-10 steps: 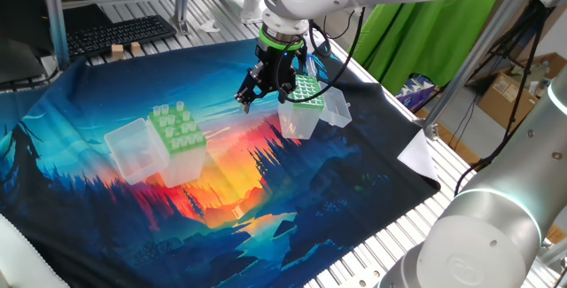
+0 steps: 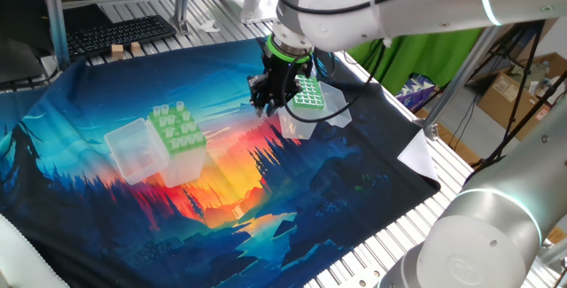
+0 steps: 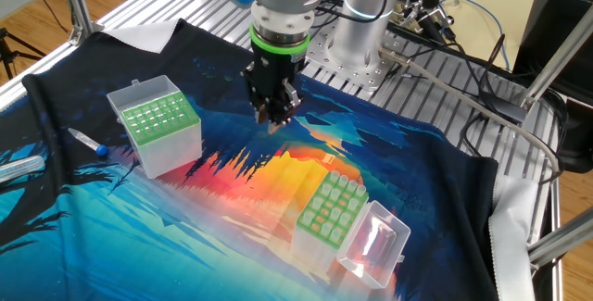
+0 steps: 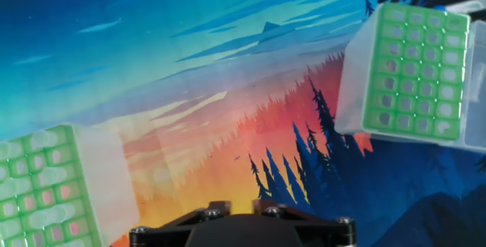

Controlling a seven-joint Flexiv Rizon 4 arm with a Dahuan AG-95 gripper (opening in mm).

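My gripper (image 2: 263, 109) hangs above the cloth, near the box with the green rack of empty-looking holes (image 2: 307, 93). In the wrist view my gripper is partly open; a narrow gap with nothing in it separates its fingertips (image 4: 219, 207). That same rack (image 4: 416, 72) lies at the upper right there. A second box has a green rack with several clear tubes (image 3: 331, 206) standing in it. It shows at the lower left of the wrist view as a tube rack (image 4: 38, 190), cut by the frame. Both boxes are apart from my fingers.
Clear lids (image 3: 375, 245) hang open beside the boxes. A pen with a blue end (image 3: 90, 143) and a marker (image 3: 20, 169) lie on the printed cloth (image 3: 222, 236). The cloth between the boxes is bare. A keyboard (image 2: 120, 35) sits at the back left.
In exterior view 1 my gripper has moved slightly right, toward the empty-looking rack, and turned. Its fingers look closer together than before. Both boxes have stayed put.
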